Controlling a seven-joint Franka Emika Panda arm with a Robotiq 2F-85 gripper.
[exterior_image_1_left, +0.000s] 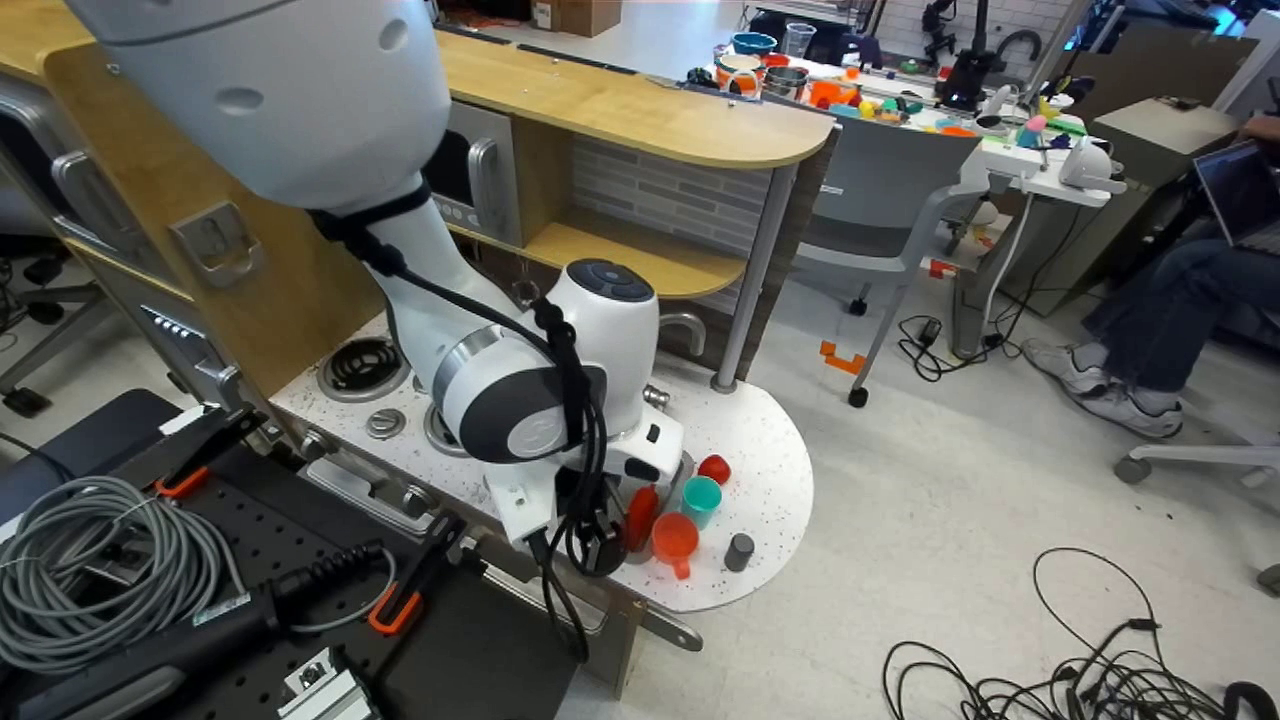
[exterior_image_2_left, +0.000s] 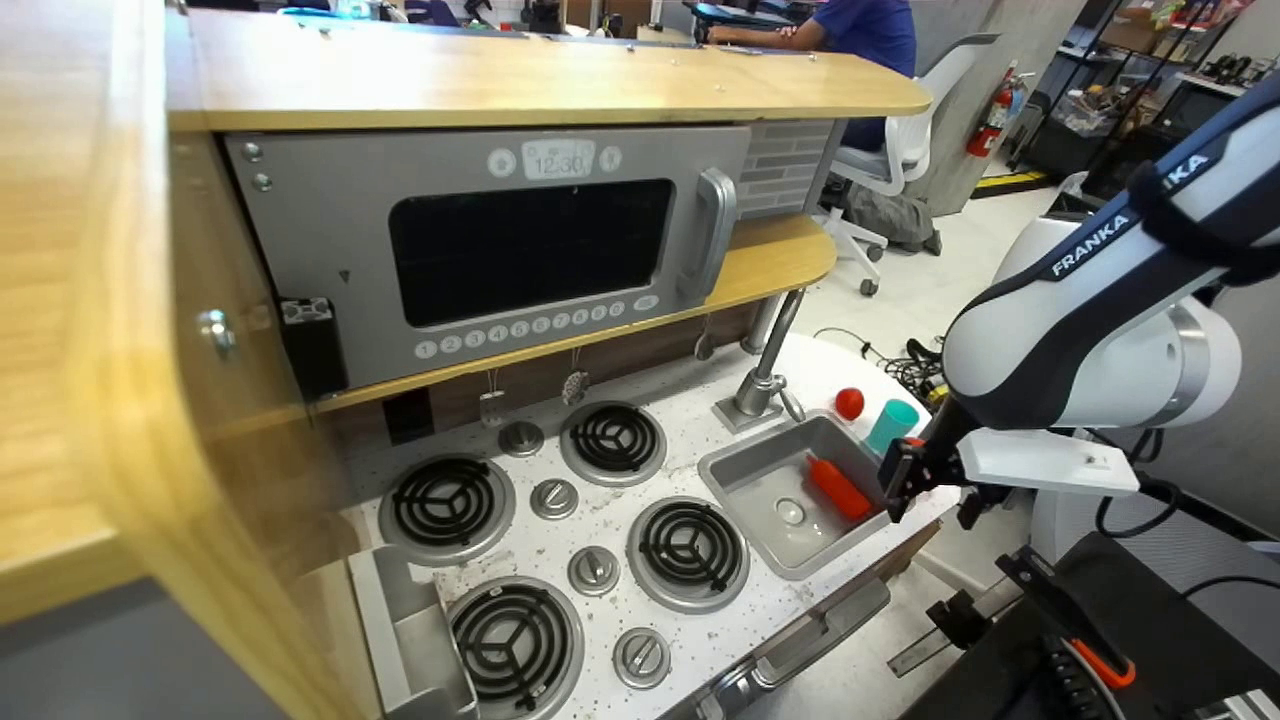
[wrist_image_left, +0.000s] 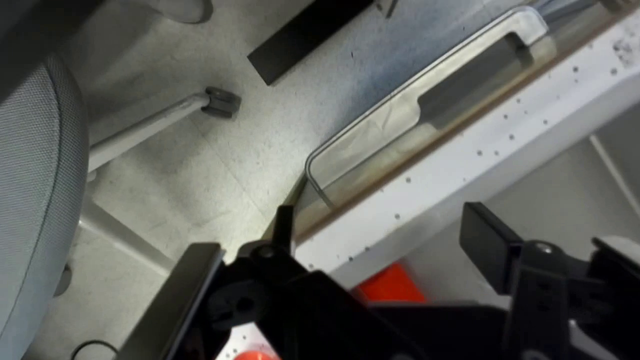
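My gripper is part open, its black fingers apart with nothing between them. In the second exterior view the gripper (exterior_image_2_left: 936, 486) is at the front right edge of the sink (exterior_image_2_left: 738, 486). A red bottle-like object (exterior_image_2_left: 840, 486) lies inside the sink along its right side, clear of the fingers. Only part of that red object (wrist_image_left: 393, 285) shows in the wrist view, partly covered by the gripper's body. Cables and the arm largely hide the gripper (exterior_image_1_left: 596, 540) in the first exterior view.
Right of the sink stand an orange cup (exterior_image_1_left: 674, 540), a teal cup (exterior_image_1_left: 701, 498), a red ball-like item (exterior_image_1_left: 715, 468) and a grey cylinder (exterior_image_1_left: 739, 552). Beyond the counter's front edge is a black work table with tools and cables. A faucet (exterior_image_2_left: 758, 390) rises behind the sink.
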